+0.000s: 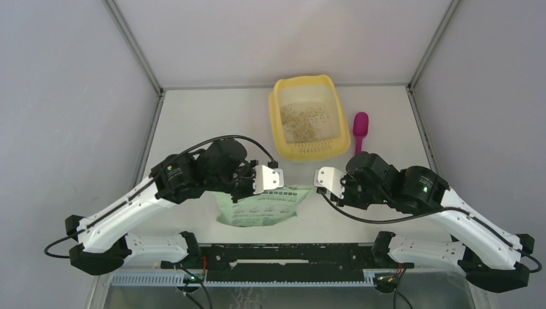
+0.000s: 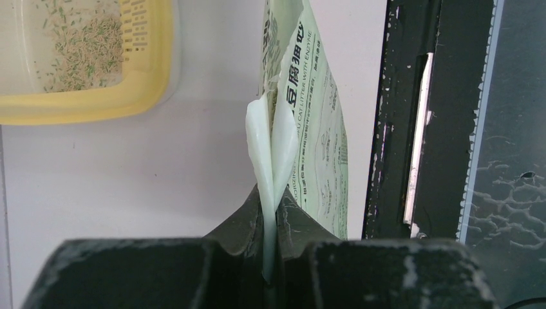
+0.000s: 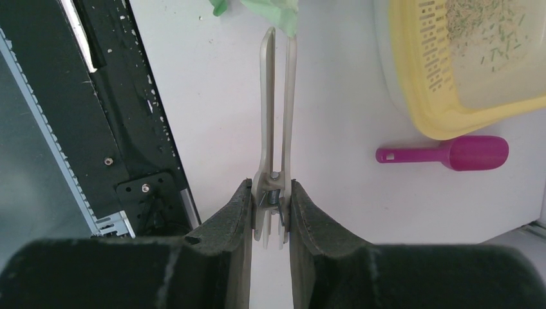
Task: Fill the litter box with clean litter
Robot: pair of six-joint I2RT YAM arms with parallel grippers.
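Note:
A pale green litter bag [image 1: 264,209] with dark print hangs from my left gripper, which is shut on its gathered top edge. In the left wrist view the bag [image 2: 319,129] drapes beyond the fingers, its inside mostly hidden. My right gripper is shut on a long pale clip [image 3: 266,109]. The clip's two arms point at the bag's corner [image 3: 277,11], their tips close to it; whether they touch or grip it I cannot tell. The yellow litter box [image 1: 310,152] stands behind the bag, with a thin patch of litter [image 1: 302,123] inside.
A magenta scoop [image 1: 360,125] lies to the right of the box. Along the front edge runs a black rail [image 1: 283,253]. White table [image 1: 212,116] is clear at the back left.

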